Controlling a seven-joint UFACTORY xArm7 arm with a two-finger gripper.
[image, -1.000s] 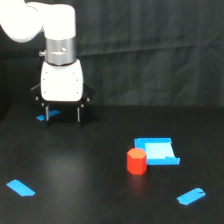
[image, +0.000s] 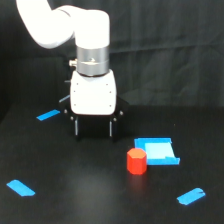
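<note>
A red block (image: 136, 162) with a faceted outline stands on the black table in the camera view, right of the middle. Just behind it, slightly to the right, lies a blue square tray (image: 171, 160) with a pale inside. My gripper (image: 94, 128) hangs from the white arm, left of and farther back than the red block. Its two thin dark fingers point down, spread apart, and nothing shows between them.
Blue strips lie flat at the front left (image: 20, 188), at the front right (image: 191, 196) and at the back left (image: 48, 115). The dark table between them is clear except for the red block and the blue tray.
The arm and gripper have moved right and somewhat lower in the view, toward the red block. The block, the tray and the blue strips have not moved.
</note>
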